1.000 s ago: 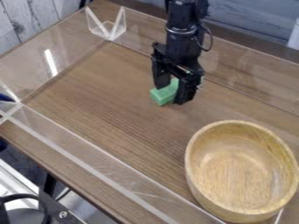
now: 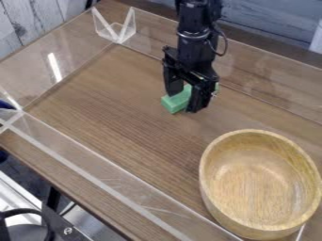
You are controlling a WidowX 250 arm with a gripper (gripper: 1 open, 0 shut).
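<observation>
The black gripper (image 2: pixel 186 87) hangs from the arm at the upper middle of the camera view, its fingers open over a small green object (image 2: pixel 176 104) on the wooden table. The green object is partly hidden behind the fingers, so I cannot tell whether they touch it.
A large round wooden bowl (image 2: pixel 258 184) sits at the lower right. A clear angular object (image 2: pixel 116 26) stands at the upper left. Black cables lie at the bottom left corner. The left and middle of the table (image 2: pixel 101 122) are clear.
The gripper has shifted slightly over the green object, which looks little changed in position.
</observation>
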